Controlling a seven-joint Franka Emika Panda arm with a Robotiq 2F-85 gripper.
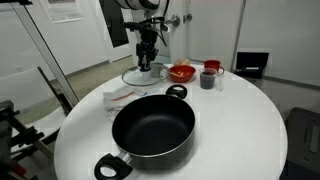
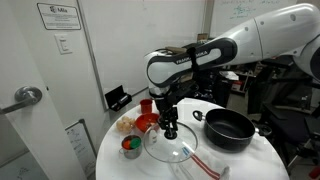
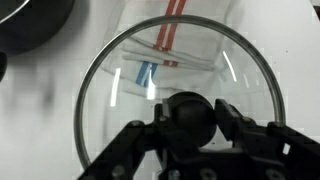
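Note:
A glass lid with a metal rim and black knob (image 3: 190, 118) fills much of the wrist view. My gripper (image 2: 171, 130) is shut on that knob. In exterior view 2 the clear lid (image 2: 168, 150) hangs tilted below the fingers or touches the table; I cannot tell which. A black two-handled pan (image 1: 153, 126) stands uncovered at the front of the table in exterior view 1, some way from the lid. The striped towel (image 3: 172, 42) shows through and beyond the glass.
On the white table (image 1: 235, 130) are a red bowl (image 1: 182, 73), a dark red mug (image 1: 208, 79) and a metal cup (image 2: 131, 146) near the lid. The table's right side is clear in exterior view 1.

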